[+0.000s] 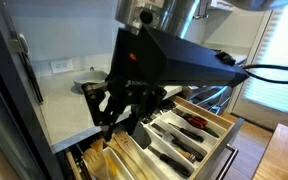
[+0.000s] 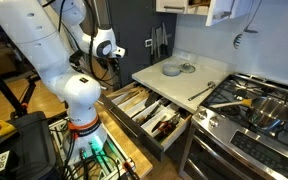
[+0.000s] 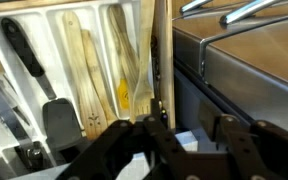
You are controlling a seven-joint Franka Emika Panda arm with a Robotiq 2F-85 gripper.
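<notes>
My gripper (image 1: 122, 132) hangs over the left part of an open utensil drawer (image 2: 162, 137), its fingers apart and nothing seen between them. In the wrist view, its dark fingers (image 3: 222, 128) reach in from the bottom edge. Ahead of them lie long wooden utensils (image 3: 88, 75) in a white tray (image 3: 63, 86), with a pale wooden spatula (image 3: 134, 78) at the compartment's right. Left of these is a black-handled spatula (image 3: 21, 46). Whether the fingertips touch anything cannot be told.
The drawer's wooden side wall (image 3: 164, 50) runs close by the gripper. A grey bowl stands on the white counter (image 2: 189, 92) behind the drawer. To the right is a stove with a pan (image 2: 268, 113). The counter has free room around the bowl.
</notes>
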